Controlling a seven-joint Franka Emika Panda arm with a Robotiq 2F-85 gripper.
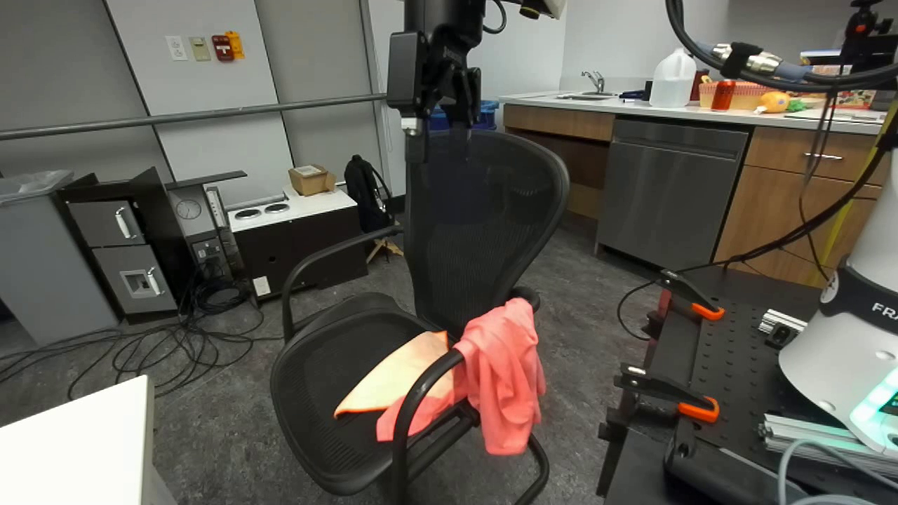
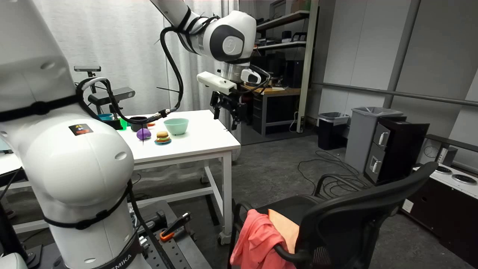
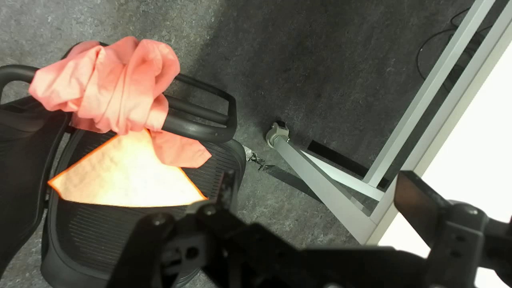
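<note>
A coral-pink cloth drapes over one armrest of the black chair, part of it resting on the seat. Beside and partly under it lies a pale orange cloth with a bright orange edge, flat on the seat. High above the chair and floor, clear of both cloths, hangs my gripper, pointing down. Its two fingers stand wide apart in the wrist view, one finger over the table edge. Only floor, table leg and chair show between them; nothing is held.
The white table carries a mint bowl, a purple item and a toy burger, among other things. A grey bin, a toy kitchen and loose cables occupy the floor beyond the chair.
</note>
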